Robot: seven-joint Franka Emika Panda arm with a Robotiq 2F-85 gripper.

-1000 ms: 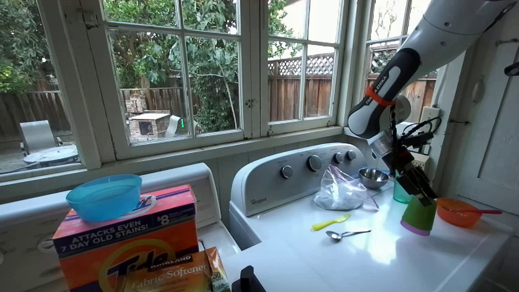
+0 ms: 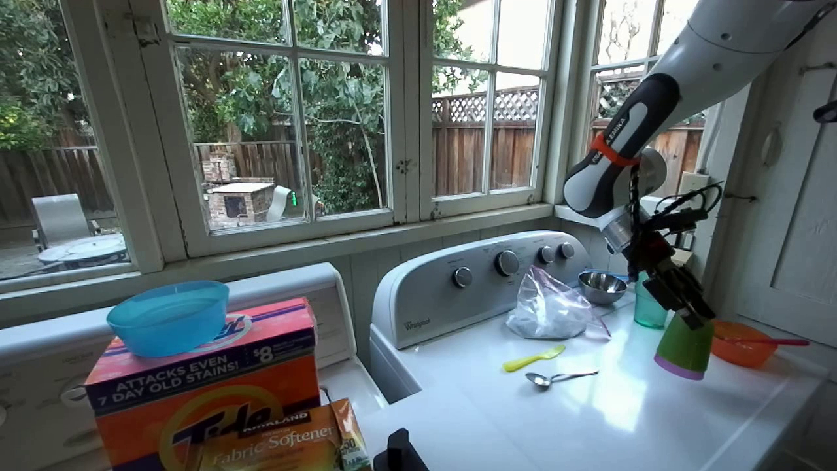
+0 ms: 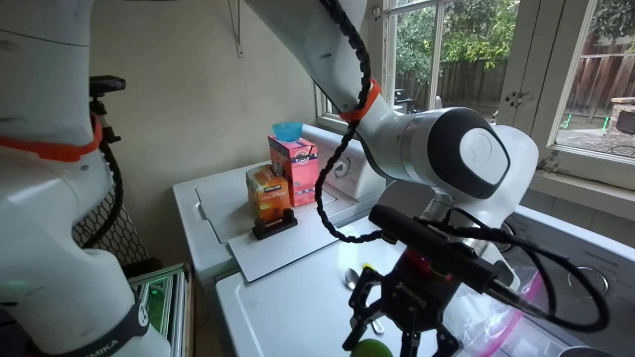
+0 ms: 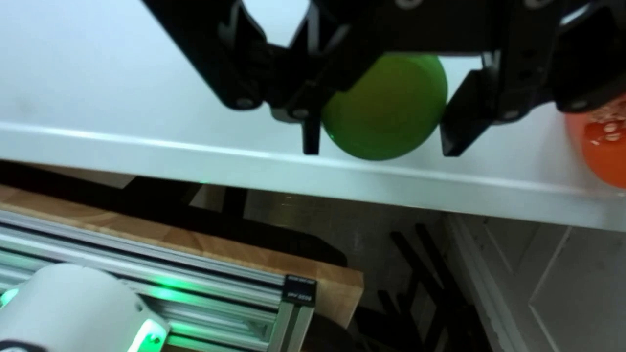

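An upturned green cup (image 2: pixel 685 345) with a purple band at its bottom edge appears under my gripper (image 2: pixel 693 317) at the right of exterior view 1. From above, in the wrist view, the cup's round green end (image 4: pixel 387 105) lies between the two fingers of my gripper. The fingers stand apart on either side, close against the cup's edges; firm contact cannot be made out. Only the cup's top (image 3: pixel 371 348) shows in exterior view 2, beside the spread fingers of the gripper (image 3: pixel 402 345).
An orange bowl (image 2: pixel 741 353) with a pink-handled utensil sits just right of the cup; a teal cup (image 2: pixel 648 310) stands behind. A metal bowl (image 2: pixel 602 287), plastic bag (image 2: pixel 549 310), yellow utensil (image 2: pixel 533 358) and spoon (image 2: pixel 541 380) lie further left. The white appliance top's front is clear.
The green cup and my gripper have both shifted slightly right in exterior view 1, so the cup now overlaps the orange bowl. Other objects have stayed where they were.
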